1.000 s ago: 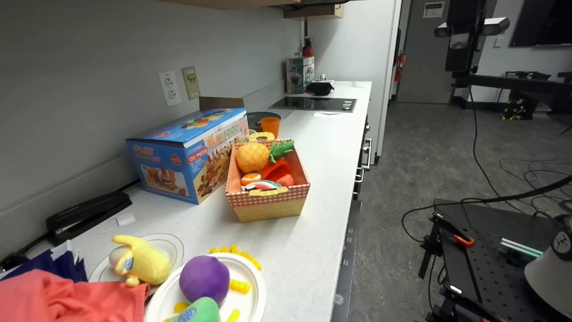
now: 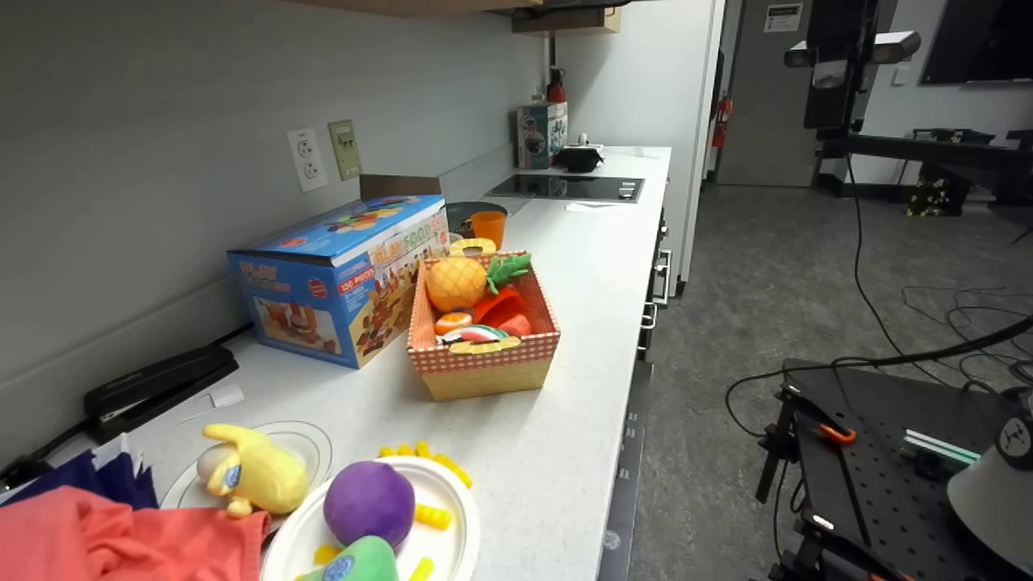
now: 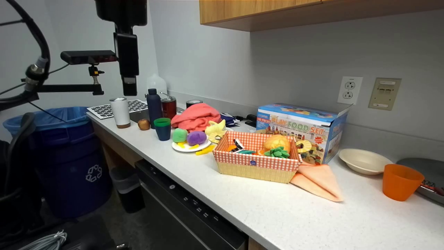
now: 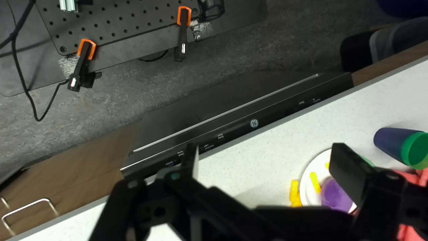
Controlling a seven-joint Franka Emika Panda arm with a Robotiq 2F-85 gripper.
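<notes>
My gripper is open, its two black fingers (image 4: pixel 348 168) wide apart with nothing between them. In exterior view 2 the gripper (image 3: pixel 129 85) hangs high at the upper left, clear of the counter. A checked basket (image 2: pixel 489 382) holds a toy pineapple (image 2: pixel 457 282), red pieces and a watermelon slice (image 2: pixel 476 334). On a white plate (image 2: pixel 465 532) rest a purple plush (image 2: pixel 370 503), a green plush (image 2: pixel 363 562) and yellow sticks. A yellow plush (image 2: pixel 266 474) lies beside it on another plate.
A play food box (image 3: pixel 291 129) stands behind the basket, with an orange cup (image 3: pixel 400 182) and beige bowl (image 3: pixel 364 161) to its right. A blue-green cup (image 3: pixel 162 129) and coral cloth (image 3: pixel 197 118) sit near the plate. The counter's front strip is clear.
</notes>
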